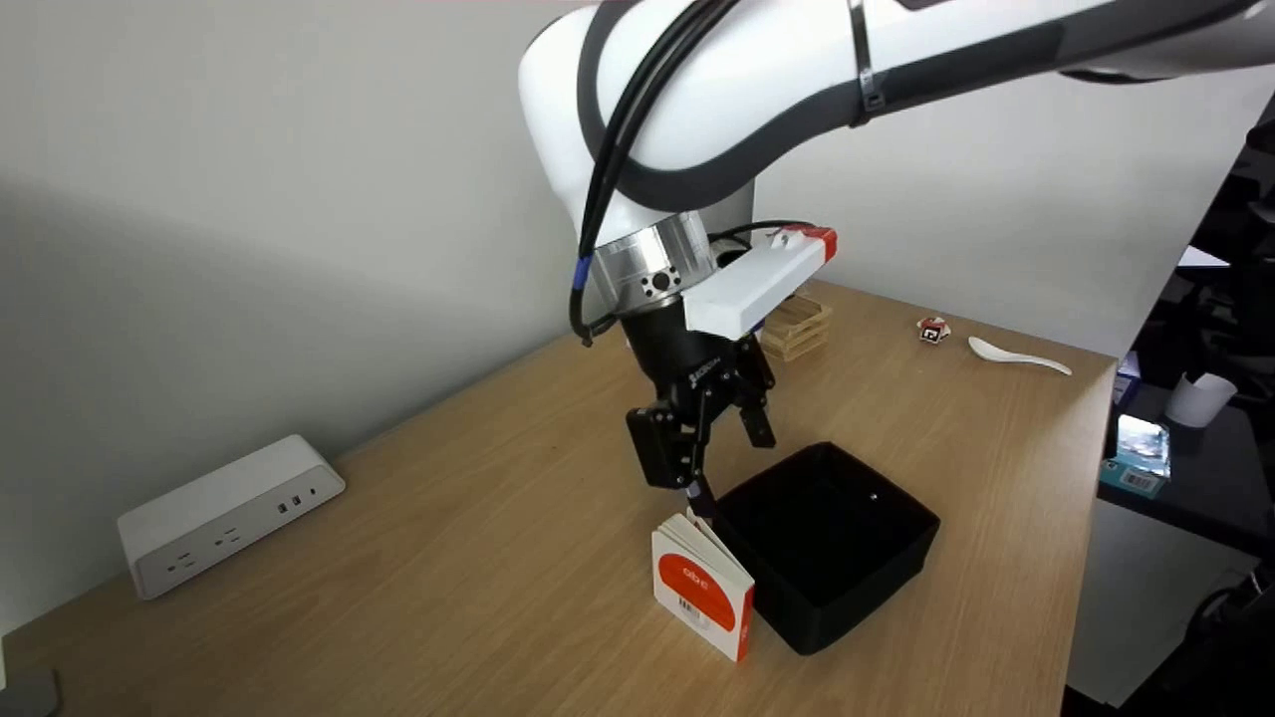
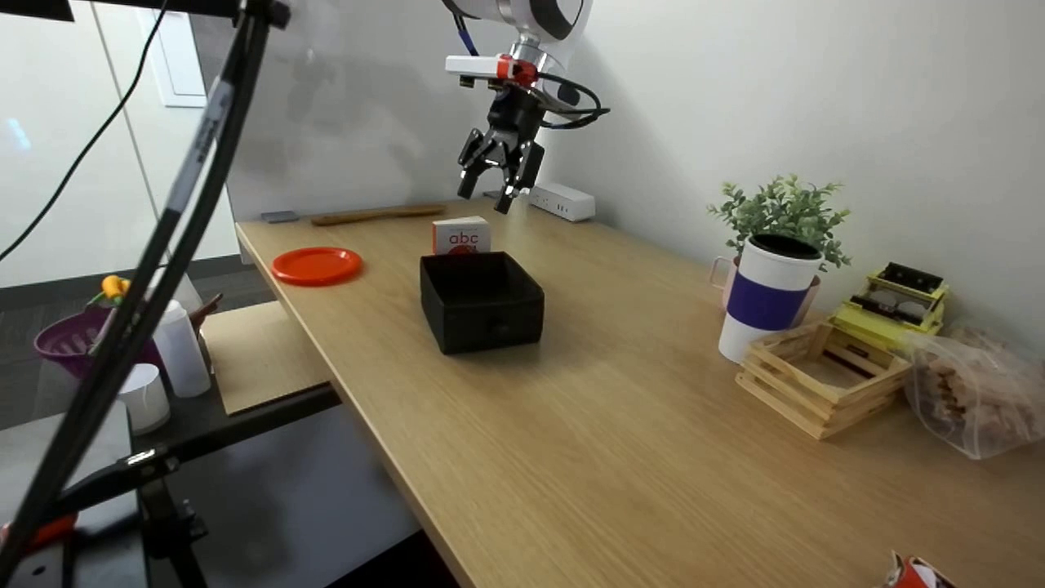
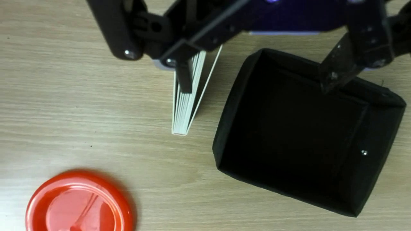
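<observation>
My gripper [image 1: 731, 466] is open, its fingers [image 3: 185, 79] spread wide apart with nothing held. In the wrist view one finger overlaps the top of a small white board book [image 3: 188, 104], while the other is over the edge of a black box [image 3: 292, 127]. The book [image 1: 702, 592] stands upright on the table with its pages slightly fanned and an orange-red oval on its cover. Right beside it sits the open-topped black box [image 1: 837, 627], whose dark inside looks empty. Whether the finger touches the book I cannot tell.
A red plate [image 2: 315, 265] lies near the table's edge beyond the box. A white power strip [image 1: 233, 514] stands by the wall. Farther off are a wooden crate [image 2: 828, 387], a tumbler [image 2: 769, 299] and a spoon [image 1: 1016, 357]. Bare tabletop surrounds the book's left side.
</observation>
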